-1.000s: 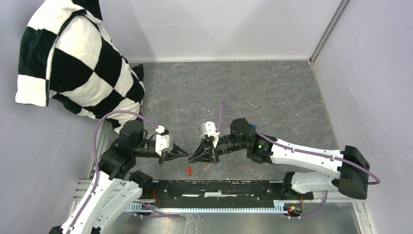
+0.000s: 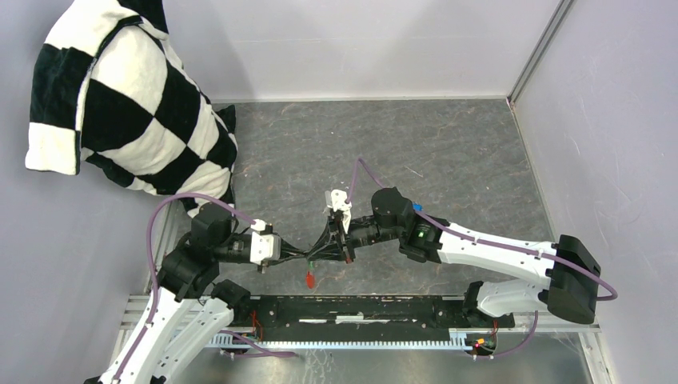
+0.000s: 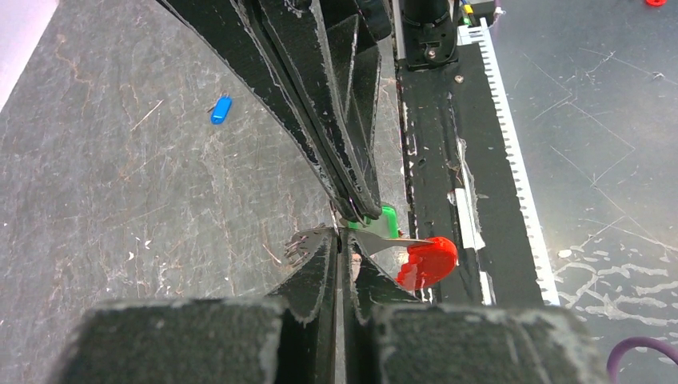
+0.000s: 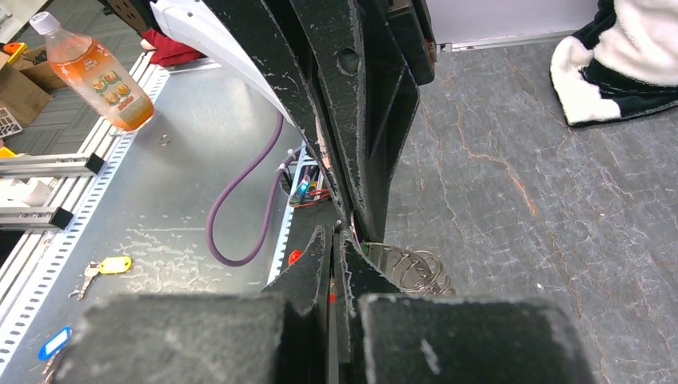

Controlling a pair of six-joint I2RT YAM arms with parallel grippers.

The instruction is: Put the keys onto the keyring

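Observation:
My two grippers meet at the middle front of the floor. My left gripper is shut on a metal piece of the key bunch, with a green tag (image 3: 384, 221) and a red tag (image 3: 428, 262) hanging just beyond. My right gripper is shut, its tips close against the left one's; whether anything thin is between them is hard to tell. In the right wrist view, coiled wire rings (image 4: 420, 270) show beside the tips. In the top view the red tag (image 2: 309, 279) hangs below both grippers.
A blue tag (image 3: 221, 110) lies on the grey floor (image 2: 376, 136). A checked cushion (image 2: 128, 112) fills the left side. A black rail (image 2: 280, 312) runs along the front edge; the back of the floor is clear.
Since about a second ago the right gripper has closed in on the left, the left arm moving slightly down and the right arm slightly up in the top view. The red tag has shifted slightly.

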